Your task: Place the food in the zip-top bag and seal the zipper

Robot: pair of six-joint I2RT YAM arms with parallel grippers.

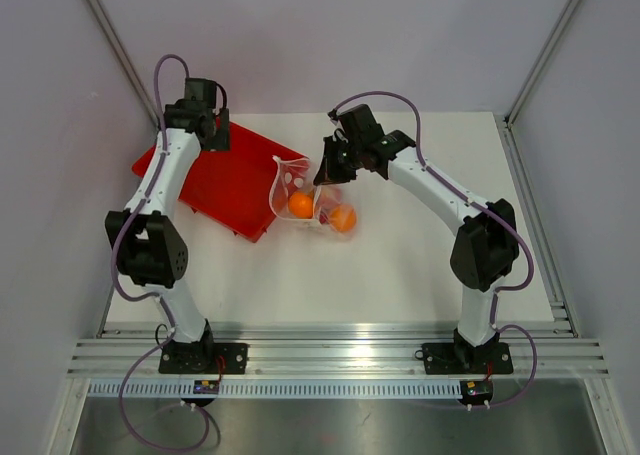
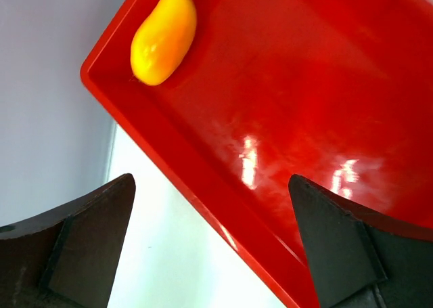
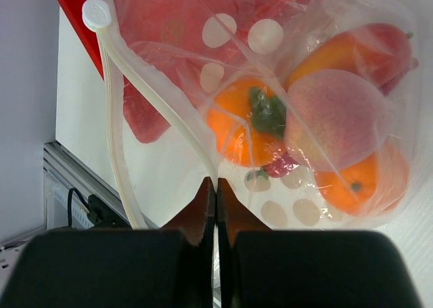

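A zip top bag [image 1: 290,190] holding fruit, including a peach [image 3: 335,118], orange fruits [image 3: 355,186] and a red-yellow one, lies at the table's middle. My right gripper is shut on the bag's zipper edge [image 3: 162,105]. My left gripper stands open over the red tray [image 1: 225,195], with nothing between its fingers. A yellow-orange food item [image 2: 162,37] lies in the tray's corner, in the left wrist view; the left arm hides it in the top view.
The white table [image 1: 400,275] is clear at the front and right. Metal rails [image 1: 540,235] border it.
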